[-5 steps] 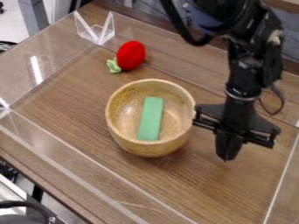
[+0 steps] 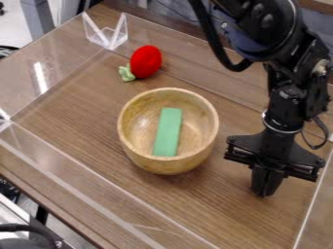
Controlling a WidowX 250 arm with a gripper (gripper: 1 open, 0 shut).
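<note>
The black robot gripper point(image 2: 268, 165) hangs low over the wooden table right of the bowl; whether its fingers are open or shut, or hold anything, is unclear. A tan bowl point(image 2: 201, 117) holds a green rectangular block point(image 2: 168, 131). Behind it, a red object point(image 2: 146, 59) with a green end lies on the table.
A clear plastic holder point(image 2: 105, 29) stands at the upper left. The wooden table point(image 2: 78, 146) is bare left of the bowl and in front of it. Dark cables show at the lower left edge.
The gripper now appears slightly lower than about a second ago. The bowl, block and red object have not moved.
</note>
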